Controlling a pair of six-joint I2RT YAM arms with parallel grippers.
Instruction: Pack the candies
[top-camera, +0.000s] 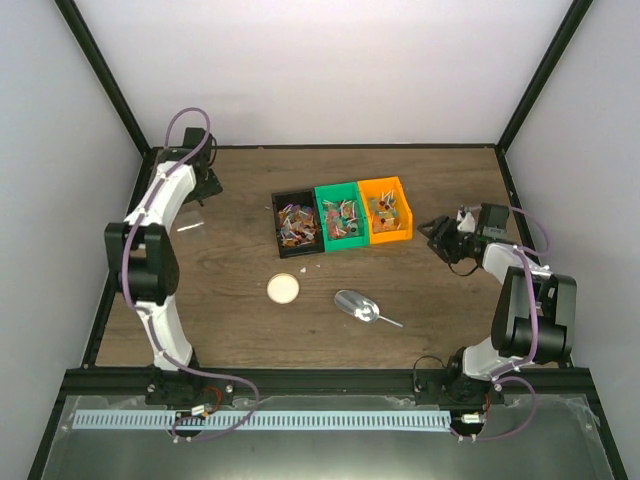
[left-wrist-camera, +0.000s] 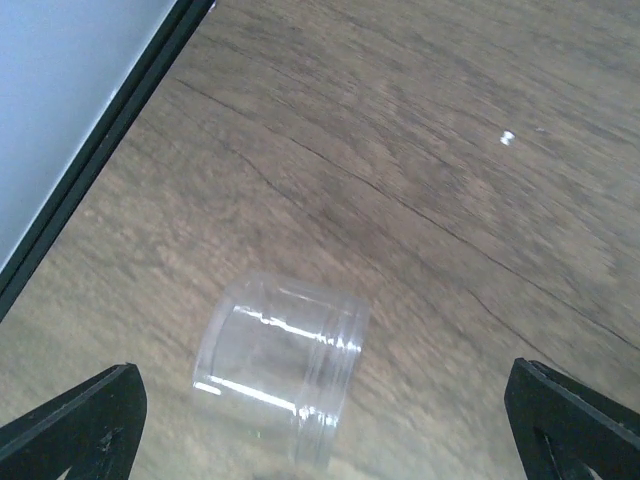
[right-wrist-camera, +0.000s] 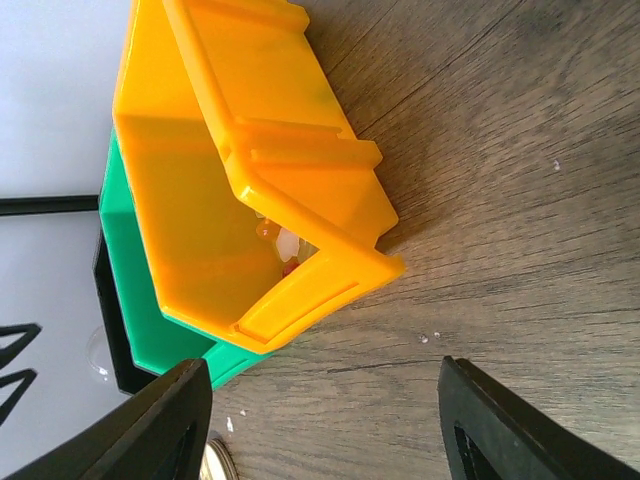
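Note:
A clear plastic jar (left-wrist-camera: 280, 350) lies on its side on the wood at the left of the table. Over it, my left gripper hangs with its fingers wide apart, and nothing is between them but the view down to the jar. Wrapped candies fill the bottoms of the black bin (top-camera: 277, 222), green bin (top-camera: 330, 191) and orange bin (top-camera: 389, 238), which stand in a row. My right gripper is open and empty, to the right of the orange bin. A metal scoop (top-camera: 358, 306) rests on the table in front of the bins.
A round gold-rimmed lid (top-camera: 283, 289) lies in front of the black bin. Small white bits are scattered on the wood. Bare table stretches across the front left and front right. A dark frame rail (left-wrist-camera: 95, 150) runs along the left edge.

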